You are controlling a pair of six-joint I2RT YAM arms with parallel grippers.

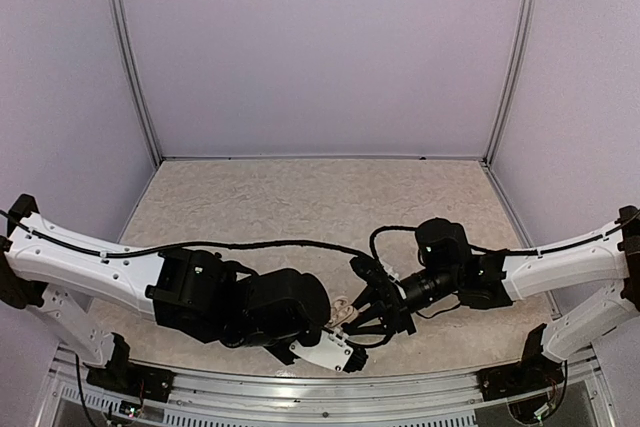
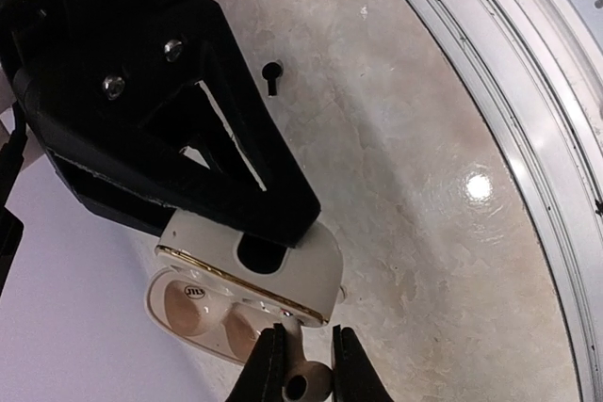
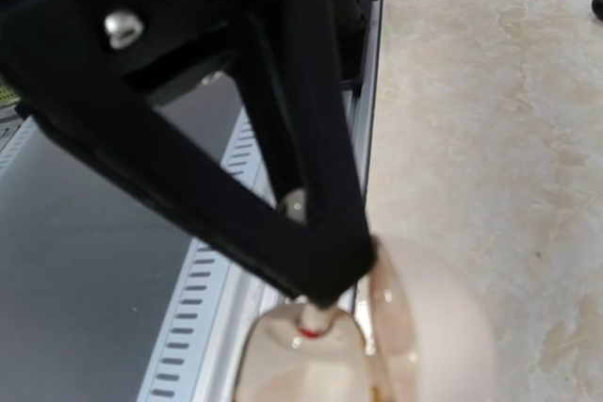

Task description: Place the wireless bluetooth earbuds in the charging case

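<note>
In the left wrist view the pale charging case [image 2: 325,265] is hinged open, its two-hollowed half [image 2: 193,303] showing a small logo. A black finger [image 2: 283,204] of my right gripper presses its outside; that gripper [image 1: 362,319] is shut on the case. My left gripper is shut on a pale earbud [image 2: 307,381], whose stem points up to the case's edge, close to or touching it. In the right wrist view a left-gripper finger [image 3: 330,261] reaches down to the open case [image 3: 443,327]. A pale piece with a red end [image 3: 313,320] shows there. Seating is unclear.
Bare marbled tabletop [image 1: 310,207] stretches behind the arms. A small black object [image 2: 272,72] lies on the table in the left wrist view. The metal rail [image 1: 320,382] runs along the front edge, close to both grippers.
</note>
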